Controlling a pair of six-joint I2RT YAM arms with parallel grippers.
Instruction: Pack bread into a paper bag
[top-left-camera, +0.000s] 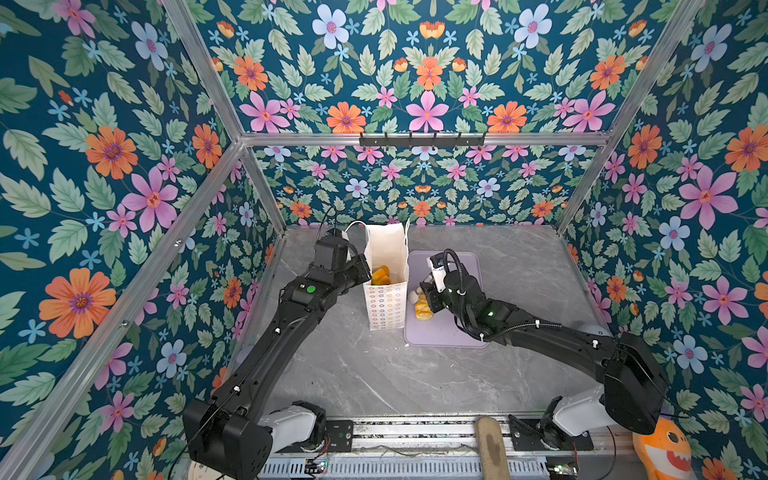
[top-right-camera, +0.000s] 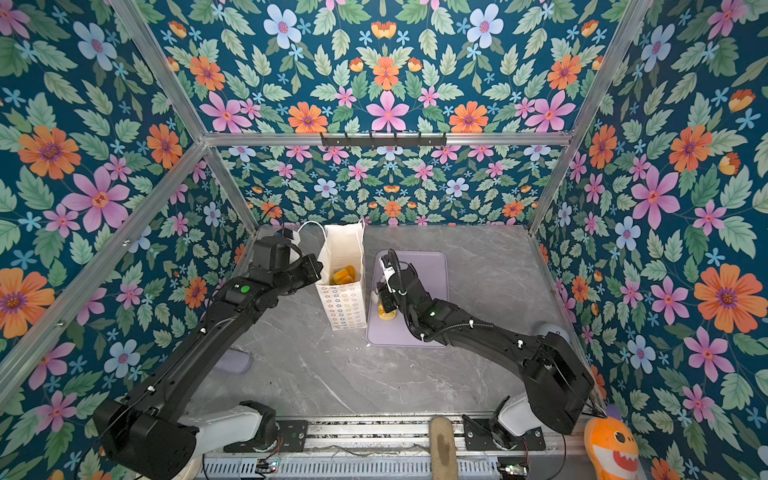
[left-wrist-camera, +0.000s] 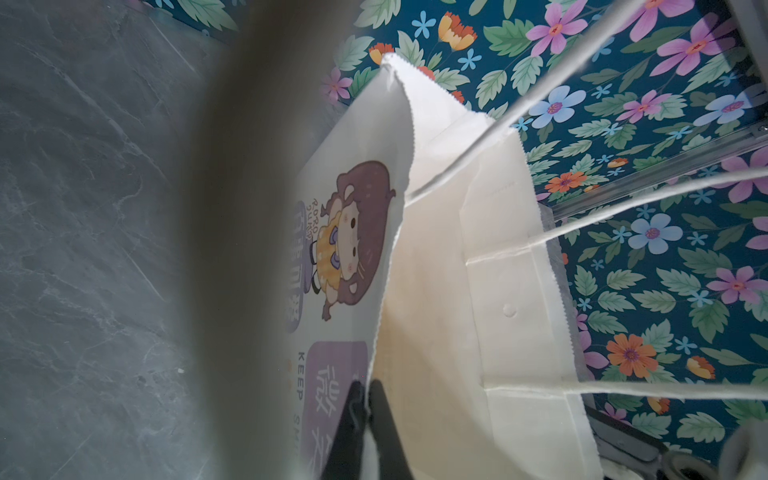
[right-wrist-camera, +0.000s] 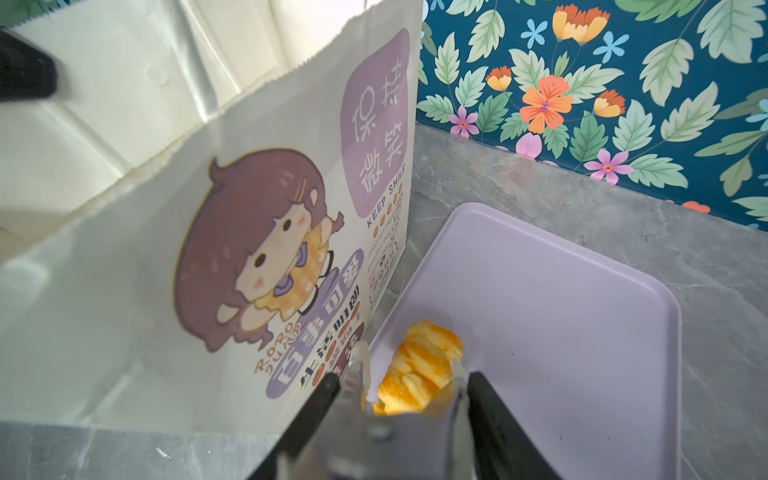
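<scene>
The white paper bag (top-left-camera: 387, 308) stands upright with its mouth open, and orange-brown bread (top-left-camera: 381, 276) shows inside. At the bag's left rim, my left gripper is shut with the thin paper edge between its fingertips. My right gripper is over the lilac tray (right-wrist-camera: 552, 320), to the right of the bag. Between its fingers is a blurred, translucent tool (right-wrist-camera: 392, 444) with two prongs. A golden piece of bread (right-wrist-camera: 421, 364) shows between those prongs, above or on the tray; whether it is lifted, I cannot tell.
Thin white handles (left-wrist-camera: 664, 388) rise from the bag's mouth. The tray's right part is bare, and grey tabletop (top-left-camera: 352, 368) lies clear in front of the bag. A lilac object (top-right-camera: 233, 361) lies near the left arm. An orange toy (top-left-camera: 662, 449) sits outside at the front right.
</scene>
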